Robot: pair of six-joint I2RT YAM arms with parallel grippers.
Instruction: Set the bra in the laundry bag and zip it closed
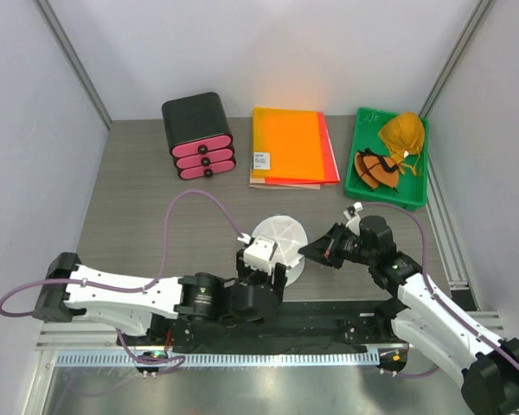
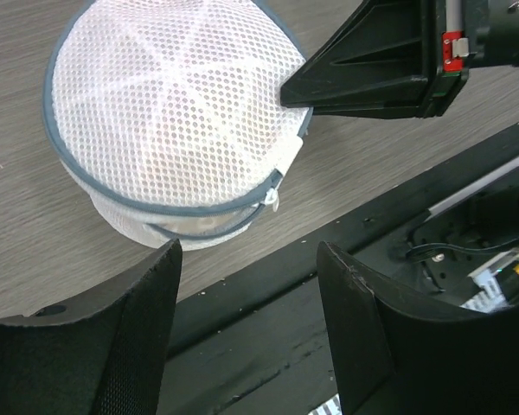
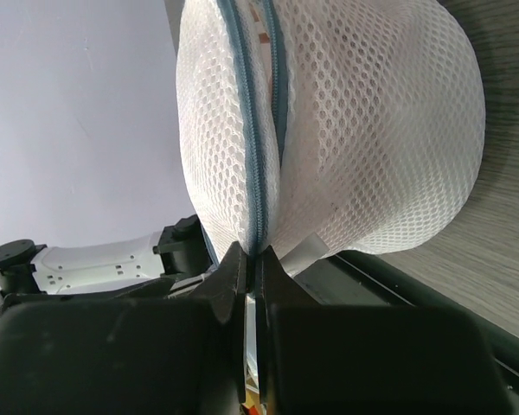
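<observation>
The round white mesh laundry bag (image 1: 281,232) with a grey-blue zipper edge lies near the table's front. My right gripper is shut on its zippered edge. In the left wrist view, the right fingers (image 2: 355,82) pinch the bag's right side, and a small white zipper pull (image 2: 272,199) hangs at the front rim, close to a white tab. My left gripper stands open just in front of the bag, nothing between its fingers. The zipper edges are parted along the visible stretch (image 3: 258,104). I cannot make out the bra; any contents are mostly hidden.
A black box with pink drawers (image 1: 201,138) stands at the back left, beside orange and red folders (image 1: 290,143). At the back right is a green basket (image 1: 361,143) holding a mustard pouch and brown items. Table left of the bag is clear.
</observation>
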